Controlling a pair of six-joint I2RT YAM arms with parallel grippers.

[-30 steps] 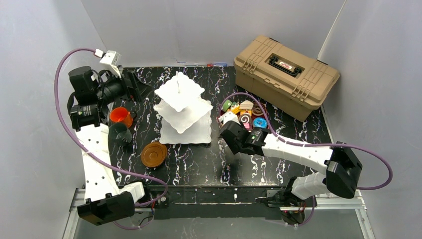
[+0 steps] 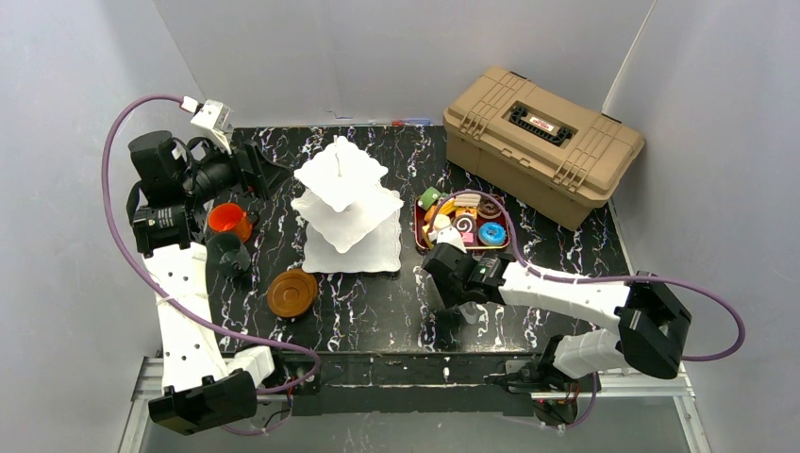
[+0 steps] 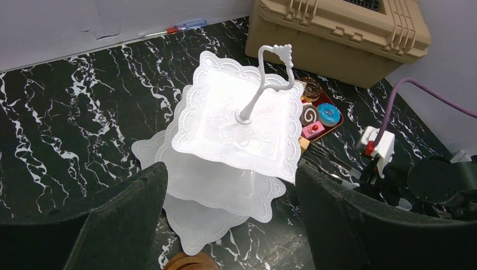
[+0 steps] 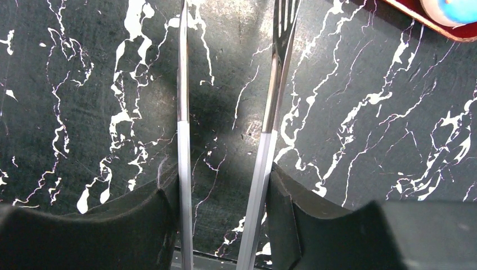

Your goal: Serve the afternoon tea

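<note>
In the right wrist view my right gripper is shut on silver tongs (image 4: 263, 163) with pale handles. One arm is flat, the other ends in fork-like tines, and they stand apart with tabletop visible between them. Their rear end is out of view. A red tray (image 2: 510, 240) of toy cakes, with a blue donut (image 2: 491, 233), lies just beyond this gripper. The white three-tier stand (image 2: 341, 181) occupies the middle of the table, its top handle (image 3: 260, 90) bent over. My left gripper hovers open left of the stand, nothing between its fingers.
An orange cup (image 2: 226, 218) and a dark glass (image 2: 228, 253) stand at the left near the left arm. A brown round lid (image 2: 291, 293) lies front left. The tan toolbox (image 2: 530, 156) blocks the back right. Bare marble lies in front of the stand.
My right gripper has shifted slightly toward the front, staying near the cake tray, and a pale part of the tongs now shows beside it. The left arm is almost still.
</note>
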